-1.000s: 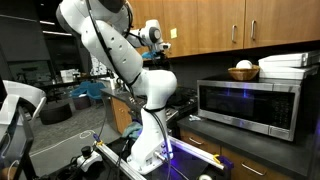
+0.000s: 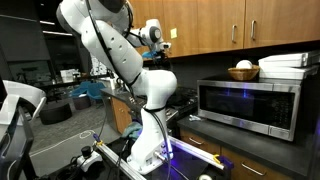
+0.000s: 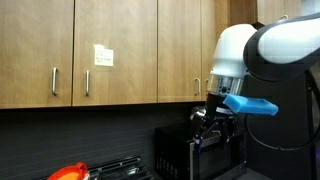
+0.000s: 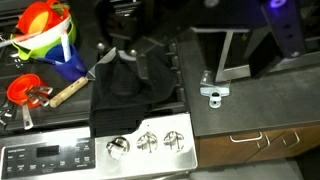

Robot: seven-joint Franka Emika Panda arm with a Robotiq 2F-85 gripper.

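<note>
High over the counter, near the wall cabinets, hangs my gripper [image 2: 166, 46], well clear of everything below. In exterior view 2 it is a small dark shape [image 3: 214, 128] under the white wrist. Dark, blurred gripper parts fill the top of the wrist view, and the state of the fingers cannot be made out. Below lies a black cloth [image 4: 125, 98], crumpled on the stove top behind the control knobs [image 4: 147, 141]. A small silvery clip-like object [image 4: 213, 92] rests on the dark counter to the right.
Left of the cloth are a red strainer [image 4: 28, 88], a blue cup [image 4: 70, 66] and a green bowl [image 4: 42, 40]. A silver microwave [image 2: 247, 108] stands on the counter, with a basket [image 2: 243, 73] and white boxes [image 2: 286, 66] on top. Wooden cabinets [image 2: 215, 25] hang close to the arm.
</note>
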